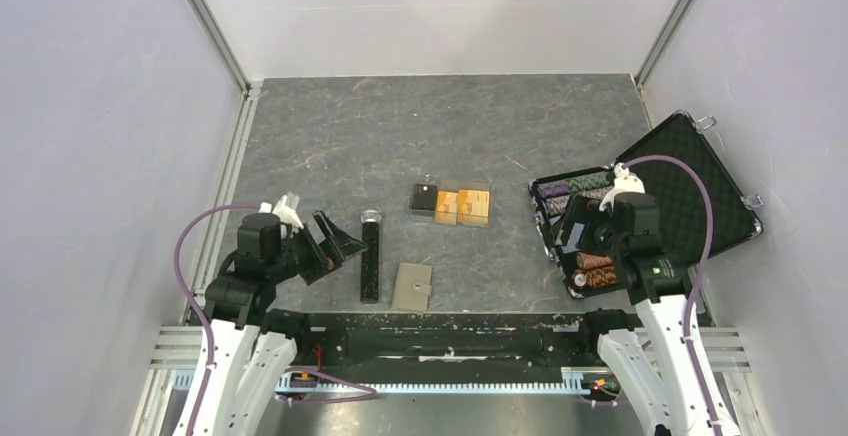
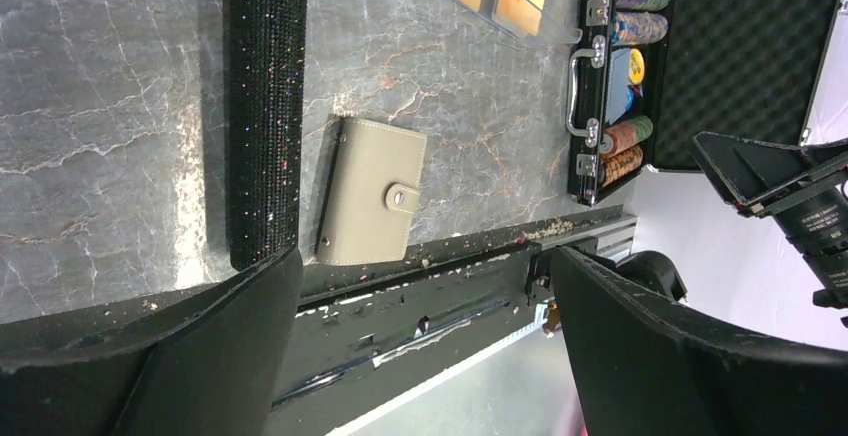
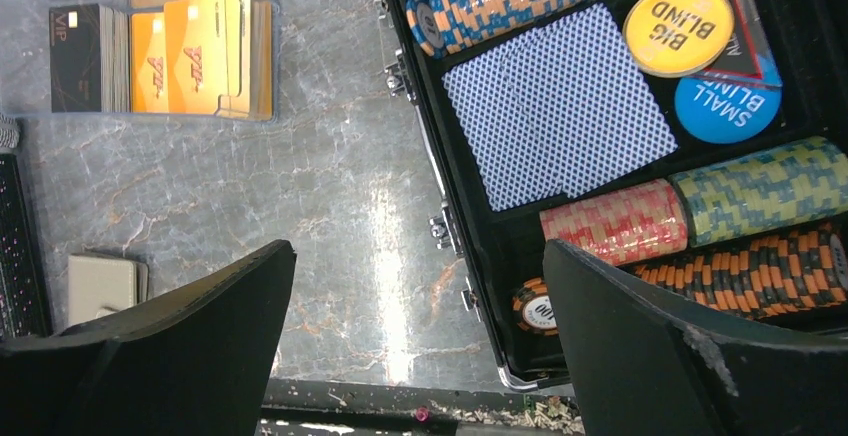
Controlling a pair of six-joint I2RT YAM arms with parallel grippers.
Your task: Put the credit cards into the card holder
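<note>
Lying closed on the grey tabletop near its front edge is a beige card holder (image 1: 411,287) with a snap strap; the left wrist view shows the same holder (image 2: 376,191) beyond my fingers. A clear plastic box (image 3: 265,46) holds black VIP cards (image 3: 75,58) and orange cards (image 3: 203,51), at the table's middle in the top view. My left gripper (image 1: 342,252) hangs open left of the holder, nothing between its fingers. Over the poker case my right gripper (image 1: 571,235) is open and empty.
A long black textured bar (image 1: 370,261) lies between the left gripper and the holder. On the right an open poker case (image 1: 545,181) holds chips and a card deck (image 3: 560,106), its black lid (image 1: 700,186) tilted back. The table's far half is clear.
</note>
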